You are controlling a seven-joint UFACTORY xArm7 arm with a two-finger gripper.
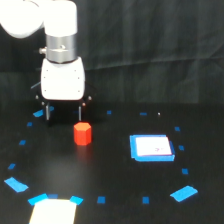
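Observation:
A small red block (82, 133) stands on the dark table, left of the middle. My gripper (65, 113) hangs above and a little left of the block, behind it in the view. Its two dark fingers are spread apart, and nothing shows between them. The fingertips are hard to make out against the dark background.
A blue-edged rectangle with a white middle (153, 147) lies to the right. A pale orange-edged square (52, 212) is cut off at the bottom edge. Blue tape marks dot the table; bare surface lies between the block and the blue-edged rectangle.

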